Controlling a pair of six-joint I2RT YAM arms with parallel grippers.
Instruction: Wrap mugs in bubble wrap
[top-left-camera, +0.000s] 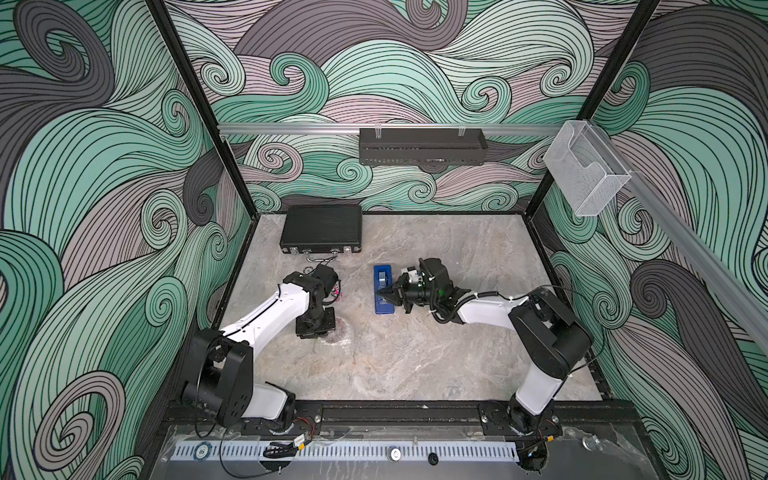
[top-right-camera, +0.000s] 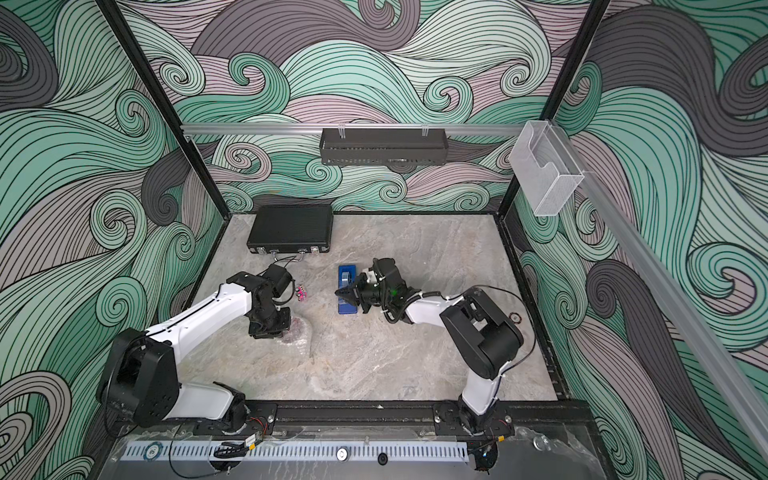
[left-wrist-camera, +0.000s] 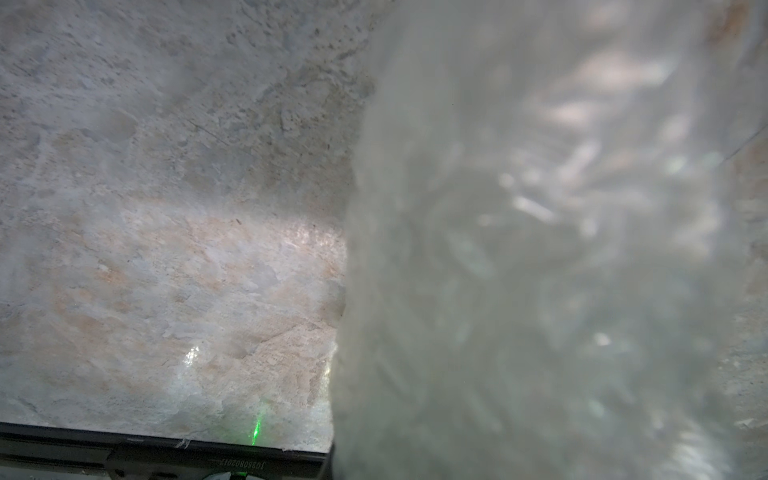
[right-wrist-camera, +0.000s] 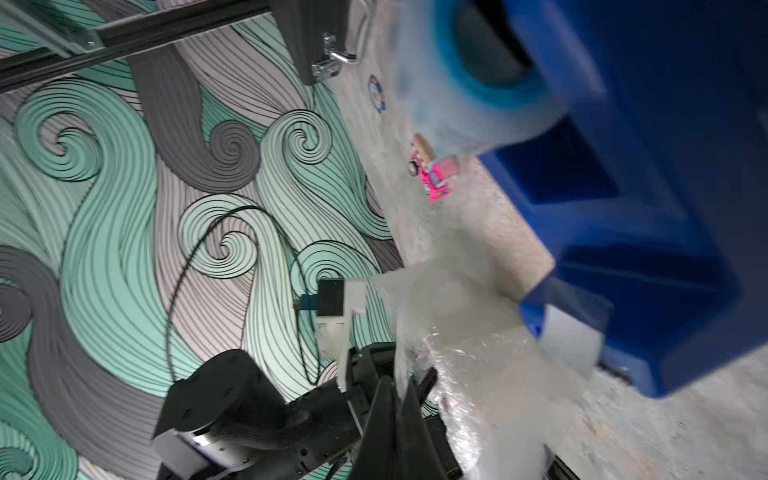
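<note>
A clear bubble wrap bundle (top-left-camera: 341, 333) lies on the table at the left, with a faint reddish patch showing through it. Its wrap (left-wrist-camera: 528, 264) blurs across the right of the left wrist view. My left gripper (top-left-camera: 317, 329) is shut on the bundle's left side, its fingertips hidden. No mug can be made out clearly. The blue tape dispenser (top-left-camera: 384, 308) stands mid-table with a tape roll (right-wrist-camera: 480, 96) in it; a short whitish tape end (right-wrist-camera: 573, 340) shows at its edge. My right gripper is shut beside and above the dispenser; whether thin tape is between its fingers cannot be told.
A black case (top-left-camera: 321, 228) lies at the back left, closed. A small pink toy (right-wrist-camera: 434, 177) sits between left arm and dispenser. The table's right side and front middle (top-left-camera: 424, 360) are clear.
</note>
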